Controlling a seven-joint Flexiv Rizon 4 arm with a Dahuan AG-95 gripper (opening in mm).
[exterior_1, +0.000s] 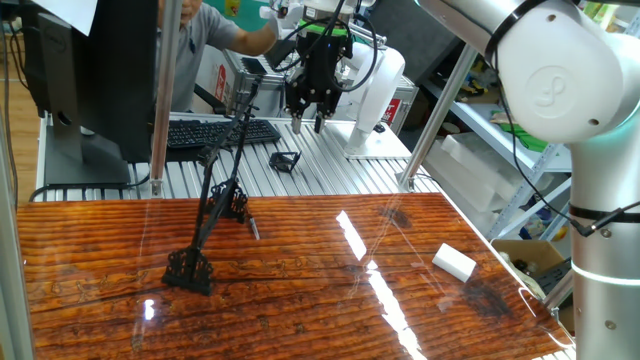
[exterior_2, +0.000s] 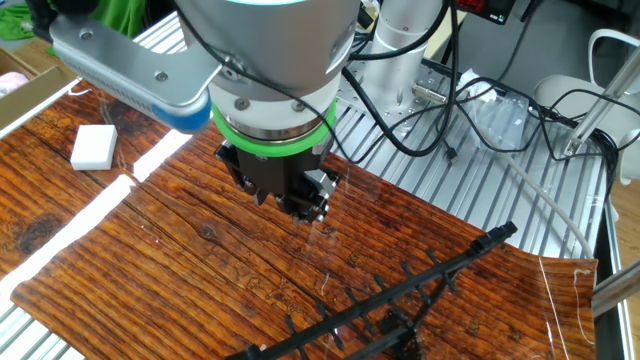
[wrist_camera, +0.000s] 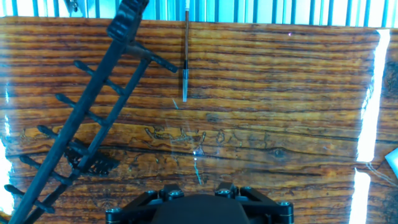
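My gripper (exterior_1: 308, 126) hangs high above the table, its two fingers apart and nothing between them. In the wrist view the gripper shows at the bottom edge, with bare wood ahead of it. A black rack (exterior_1: 206, 215) with a row of pegs stands on the left of the table; the wrist view has this rack (wrist_camera: 74, 127) to the left of my fingers. Beside it lies a thin brush or pen (wrist_camera: 185, 68), its near end on the wood. Over to the right rests a white block (exterior_1: 454, 262), well apart from the gripper.
The glossy wooden table (exterior_1: 290, 290) is clear in its middle. Behind it, a keyboard (exterior_1: 215, 133) and a monitor (exterior_1: 100, 80) stand on a ribbed metal surface, with a person seated beyond. Metal frame posts (exterior_1: 165, 90) rise at the table's edges.
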